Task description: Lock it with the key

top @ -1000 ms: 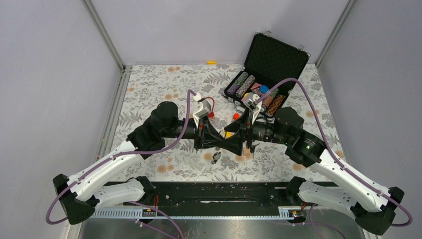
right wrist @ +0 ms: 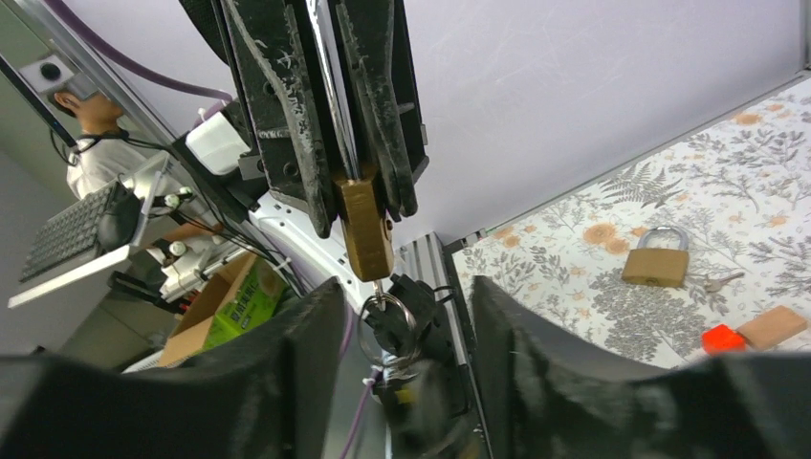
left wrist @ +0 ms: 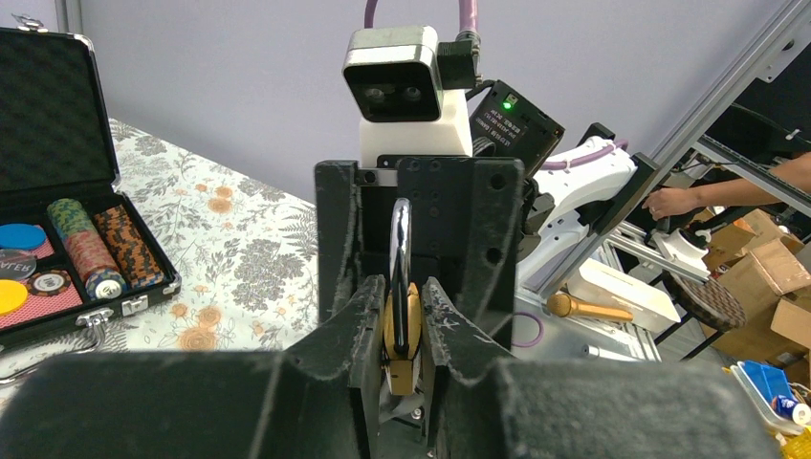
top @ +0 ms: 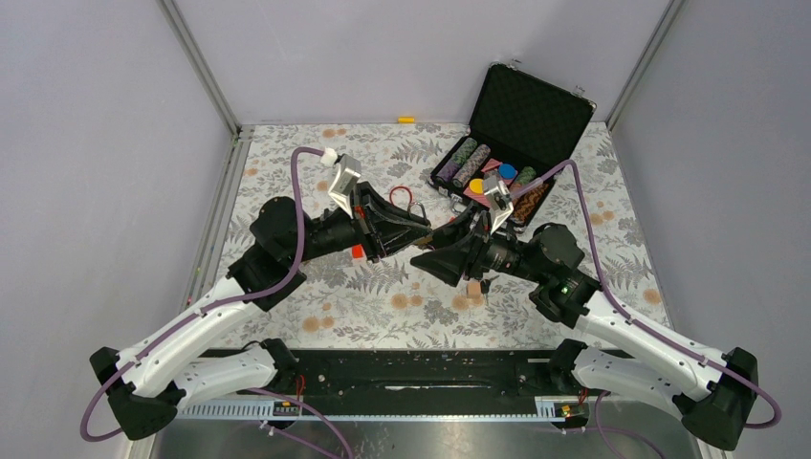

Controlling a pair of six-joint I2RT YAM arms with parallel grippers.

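A brass padlock point(right wrist: 365, 229) with a silver shackle point(left wrist: 400, 268) is pinched between the fingers of my left gripper, which is shut on it. The shackle shows edge-on, so its seating cannot be told. From the lock's lower end hangs a thin metal key ring point(right wrist: 361, 330); the key itself is mostly hidden. My right gripper stands open around this ring, with its fingers apart to either side. A blurred dark and brownish thing point(right wrist: 421, 406) shows low between them. In the top view both grippers meet above the middle of the table.
Another brass padlock point(right wrist: 655, 266) lies on the table with a small key point(right wrist: 722, 282) beside it. Close by are a red block point(right wrist: 722, 338) and a wooden block point(right wrist: 773, 327). An open chip case point(top: 526, 143) stands at the back right. The front of the table is clear.
Over the last second my left gripper has moved back and to the left, taking the padlock with it. The right gripper has shifted and its fingers now look wider apart.
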